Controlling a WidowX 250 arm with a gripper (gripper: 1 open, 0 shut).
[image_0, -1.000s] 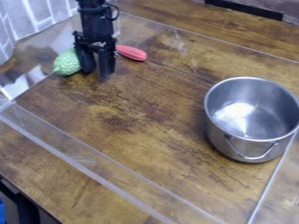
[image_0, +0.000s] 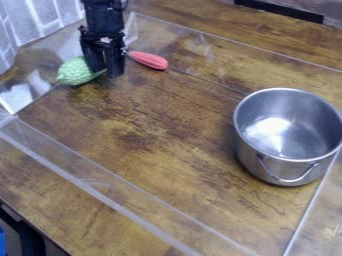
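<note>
At the upper left, my black gripper (image_0: 102, 62) is down beside a pale green vegetable-like object (image_0: 74, 72) on the wooden table, touching or very close to it. Whether its fingers are open or shut on the object cannot be made out. A pink elongated object (image_0: 148, 60) lies just right of the gripper.
A large steel pot (image_0: 286, 137) stands empty on the right. Clear plastic edging runs along the left, bottom and right of the work area. The middle of the table (image_0: 154, 150) is bare.
My gripper has shifted slightly left and up, and the green object now shows lower and more elongated on its left side. The pot and pink object are unmoved.
</note>
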